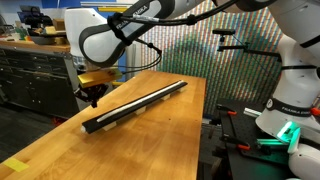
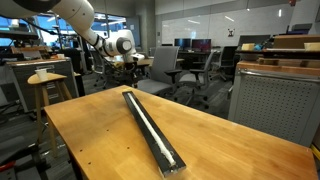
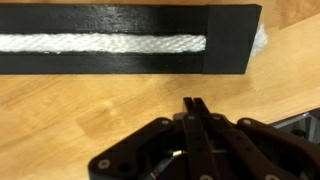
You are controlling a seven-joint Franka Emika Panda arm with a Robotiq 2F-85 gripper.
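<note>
A long black channel (image 1: 138, 107) lies on the wooden table, with white braided rope (image 3: 110, 43) along its groove. In the wrist view, a plain black end piece (image 3: 232, 40) covers the rope near the channel's right end, and a frayed white tip (image 3: 261, 40) sticks out past it. My gripper points down over bare wood beside the channel, apart from it in that view. The dark fingers are close together, and I can make out nothing between them. From the side, the gripper (image 1: 95, 103) hangs near the channel's far end.
Bare tabletop (image 2: 230, 125) surrounds the channel on both sides. Several office chairs (image 2: 190, 82) stand beyond the table. A grey perforated cabinet (image 2: 275, 100) is at the right of the second exterior view. My arm's base (image 1: 290, 100) stands at the table's right side.
</note>
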